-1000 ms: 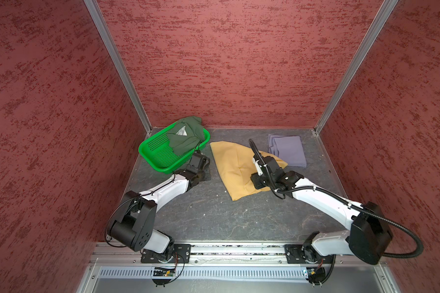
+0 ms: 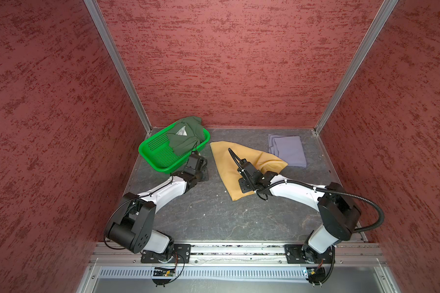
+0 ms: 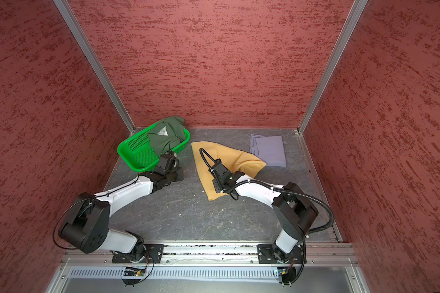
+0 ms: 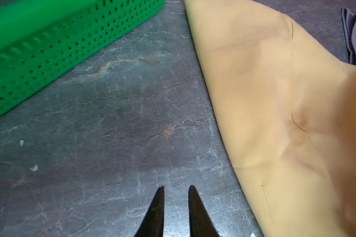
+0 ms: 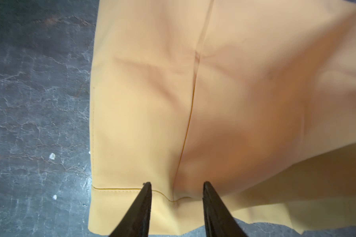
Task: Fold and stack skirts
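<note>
A yellow skirt lies spread and slightly rumpled in the middle of the table. Over its near part hangs my right gripper, partly open, with skirt showing below and between its fingers but not gripped. The skirt's seam and hem run just ahead of those fingertips. My left gripper is partly open above bare table, left of the skirt's edge, holding nothing. A folded lavender skirt rests at the back right. Dark green cloth is heaped in the basket.
The green basket stands at the back left, close beyond my left arm. Bare table stretches along the front. Red walls enclose the back and sides.
My right gripper has moved left across the yellow skirt toward its near left corner. The left arm has shifted barely. The skirt lies as before.
</note>
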